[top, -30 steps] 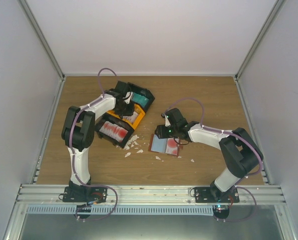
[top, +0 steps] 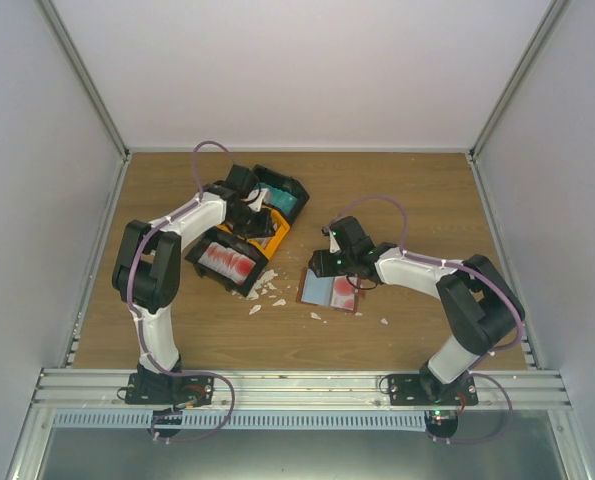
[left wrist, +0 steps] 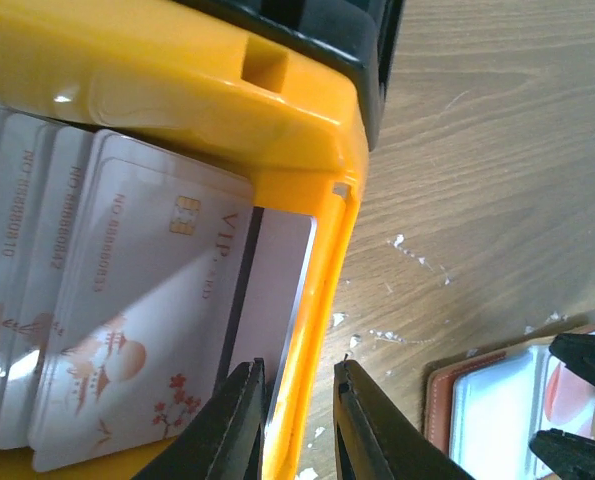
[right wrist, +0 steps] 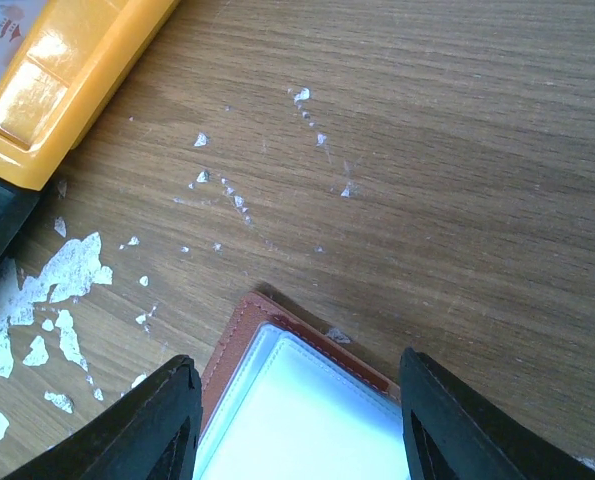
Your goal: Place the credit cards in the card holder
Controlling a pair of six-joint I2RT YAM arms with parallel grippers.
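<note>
My left gripper is at the right-hand end of the yellow box (top: 281,238). Its fingers stand somewhat apart, one on the box side and one beyond the end wall; whether they grip anything is unclear. A pale card (left wrist: 273,275) leans against that end wall, apart from several white cards (left wrist: 137,300) stacked in the box. The brown card holder (right wrist: 245,335) lies on the table with a pale card face or sleeve (right wrist: 307,420) and a red-and-white card (top: 344,293) in it. Over the holder, my right gripper is open, nothing visible between its fingers.
A black box with red-and-white cards (top: 227,262) stands in front of the yellow one, and a black box with teal cards (top: 280,200) behind it. White flakes (right wrist: 67,270) litter the table between boxes and holder. The right and back table are clear.
In the top view my left gripper has shifted slightly to the right over the yellow box, while its elbow has swung a little left. The right arm and holder look unmoved.
</note>
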